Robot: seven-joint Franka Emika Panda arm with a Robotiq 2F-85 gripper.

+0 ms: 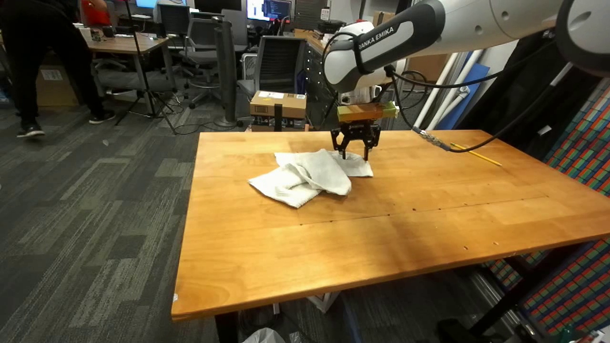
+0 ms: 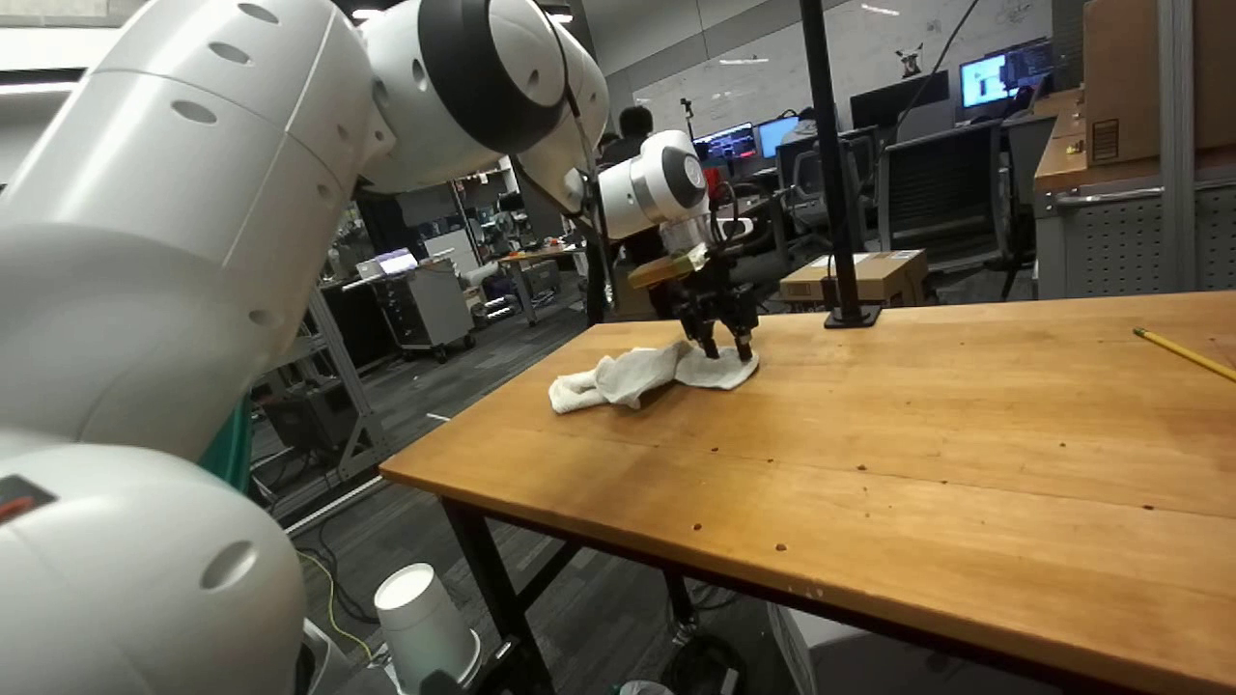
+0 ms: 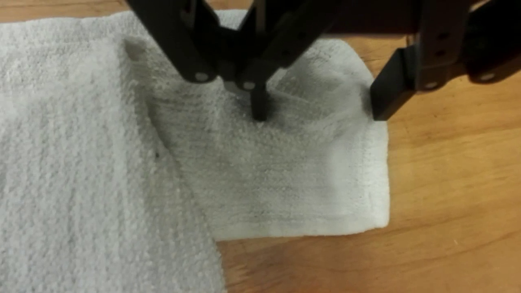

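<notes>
A crumpled white cloth lies on the wooden table, one part folded over the rest. Above its flat end, away from the thick fold, is my gripper, pointing down with its fingers apart. The wrist view has one fingertip pressed into or resting against the cloth. The other finger stands at the cloth's right edge, and the fabric between the two looks slightly rumpled. From the second exterior view, both fingertips of the gripper reach down to the cloth; firm contact is hard to tell.
A yellow pencil lies toward the table's far right. In the second exterior view a black post rises from the table's edge beyond the gripper. The front and right of the tabletop are otherwise bare.
</notes>
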